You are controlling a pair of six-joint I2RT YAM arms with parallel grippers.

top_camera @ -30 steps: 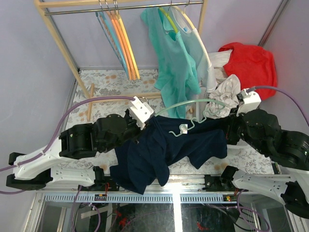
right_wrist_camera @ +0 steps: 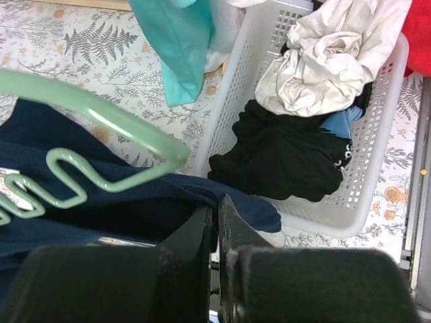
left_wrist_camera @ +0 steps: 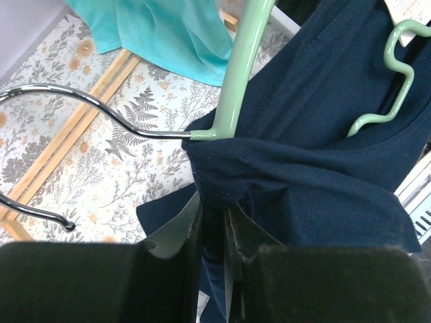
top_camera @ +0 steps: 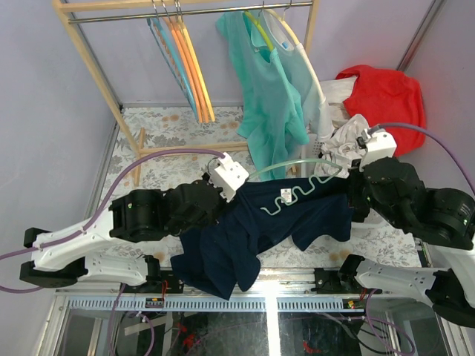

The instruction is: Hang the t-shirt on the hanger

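The navy t-shirt [top_camera: 252, 222] hangs stretched between my two grippers. In the left wrist view, my left gripper is shut on bunched navy cloth just below the hanger's neck. The pale green hanger [left_wrist_camera: 236, 74] has its metal hook [left_wrist_camera: 114, 116] pointing left; past the neck, its near part disappears under the cloth. Its other arm, with a wavy lower bar [right_wrist_camera: 81, 185], lies outside over the shirt, ending in a rounded tip close to my right gripper. That gripper is shut on a thin fold of the shirt.
A rack with a metal rail [top_camera: 200, 12] stands at the back, holding empty hangers [top_camera: 197, 70] and a teal shirt [top_camera: 260, 96]. Behind the right arm, a white basket [right_wrist_camera: 377, 148] holds crumpled clothes. A red garment [top_camera: 382, 104] lies at back right.
The left gripper has shifted slightly right. The right gripper moved a little. The hanger's wavy bar now lies lower against the shirt.
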